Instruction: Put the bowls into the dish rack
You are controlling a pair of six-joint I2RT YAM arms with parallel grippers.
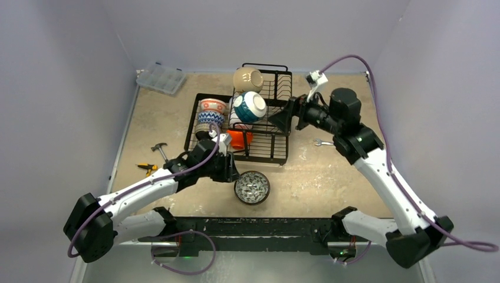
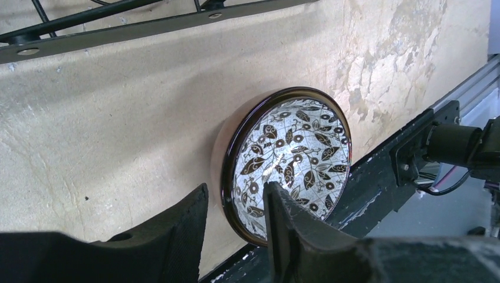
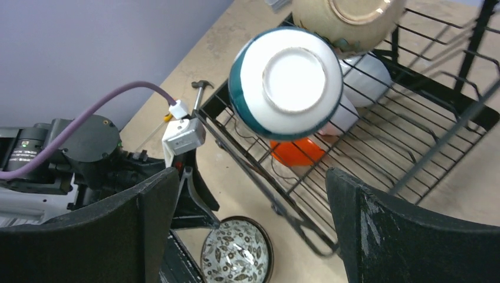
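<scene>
A patterned bowl point(image 1: 252, 187) with a dark rim stands upright on the table in front of the black dish rack point(image 1: 259, 159). At its left edge is my left gripper, part open, with the bowl's near rim beyond the fingertips and nothing gripped. The right gripper is open and empty at the rack's right side. On the upper tier a teal-and-white bowl point(image 3: 293, 79) and a beige bowl point(image 1: 247, 79) lie tipped over. Lower down are an orange bowl point(image 1: 239, 139), a red-patterned bowl point(image 1: 213, 105) and a blue-patterned bowl point(image 1: 210, 117).
A hammer point(image 1: 160, 150) and yellow-handled pliers point(image 1: 147, 167) lie left of the rack, partly near the left arm. A wrench point(image 1: 323, 142) is on the right, and a clear plastic box point(image 1: 161, 78) at the back left. The front right table is bare.
</scene>
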